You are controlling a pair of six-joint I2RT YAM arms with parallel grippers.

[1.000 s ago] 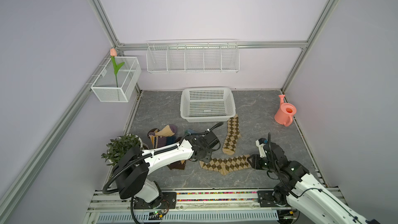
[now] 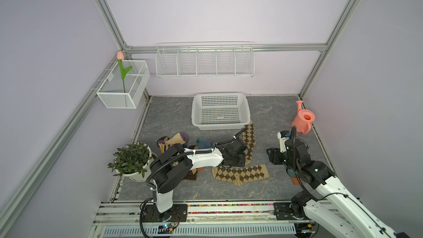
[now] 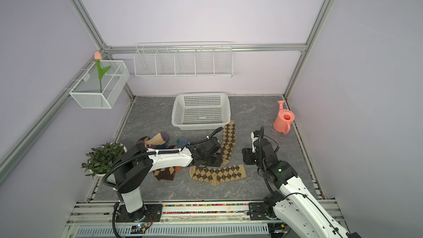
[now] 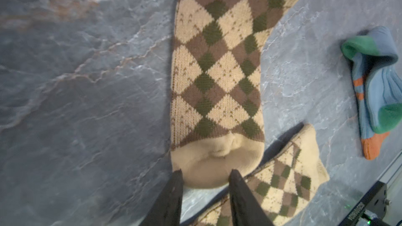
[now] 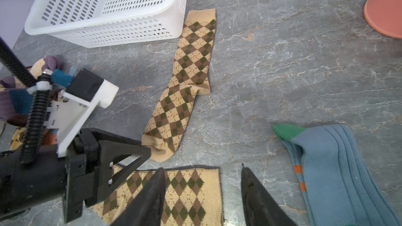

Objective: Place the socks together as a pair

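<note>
Two beige-and-brown argyle socks lie on the table. The upright one [image 2: 248, 136] runs from the basket toward the front; the other [image 2: 251, 174] lies crosswise in front. My left gripper is low over the beige end of the upright sock [image 4: 215, 79], its fingers apart; whether they touch it is unclear. My right gripper stands open to the right, above the table near the crosswise sock [image 5: 188, 192], with nothing between its fingers.
A white basket [image 2: 220, 126] sits at the back, a pink watering can [image 2: 300, 123] at the right, a plant [image 2: 132, 158] at the left. Other socks lie at far left. A blue sock [image 5: 326, 167] lies right.
My left gripper has moved right, onto the near end of the upright sock. My right gripper has risen and moved back from the crosswise sock's end.
</note>
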